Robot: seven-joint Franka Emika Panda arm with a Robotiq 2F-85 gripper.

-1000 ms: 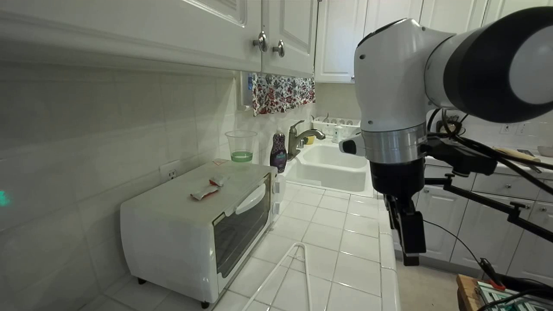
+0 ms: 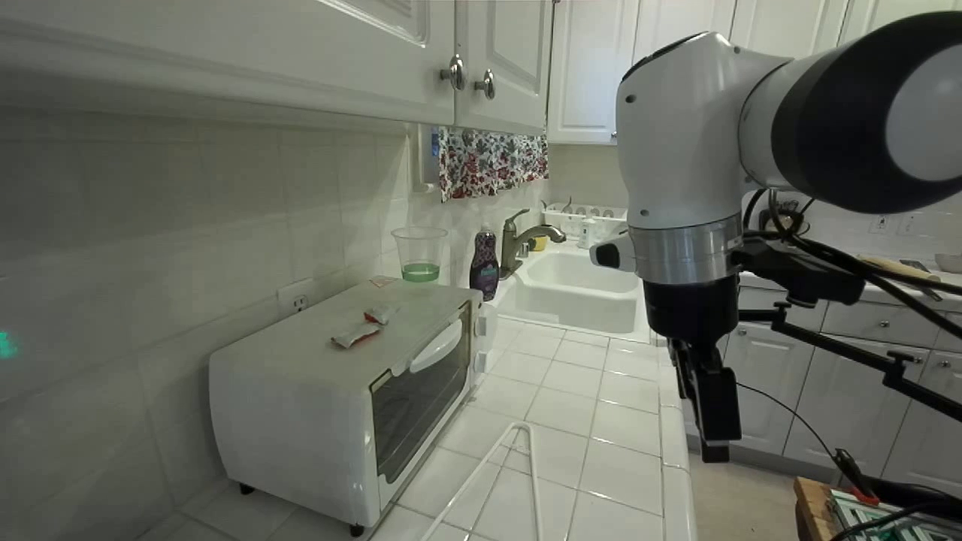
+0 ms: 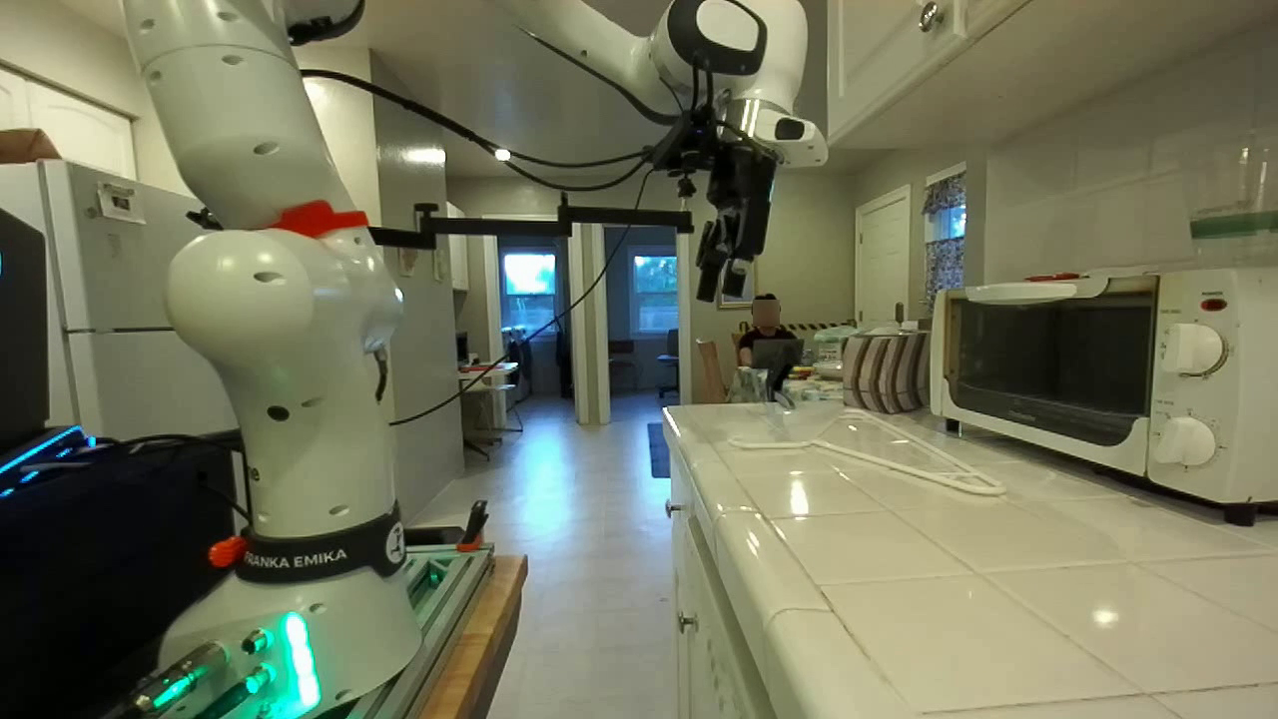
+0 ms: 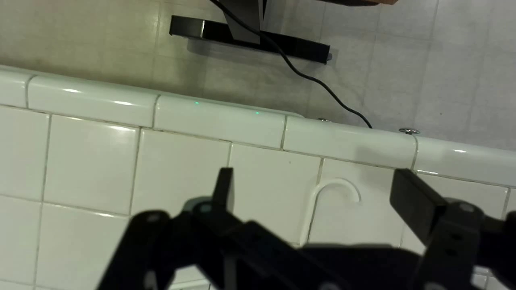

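A white hanger [image 3: 920,461] lies flat on the tiled counter [image 3: 875,587], in front of the toaster oven [image 3: 1054,365]. In the wrist view the hanger's hook [image 4: 338,183] shows between my two spread fingers, well below them; much of its body is hidden behind the gripper. My gripper stands open, fingers pointing down, with nothing held. From the second exterior view the gripper [image 3: 721,276] hangs high above the counter near its front edge, clear of everything.
On the oven top are small packets [image 2: 356,334] and a clear cup [image 2: 420,254] with green at its base. A soap bottle [image 2: 484,264] stands by the sink [image 2: 577,302]. A striped item [image 3: 887,371] sits behind the hanger. Near the camera the counter is bare.
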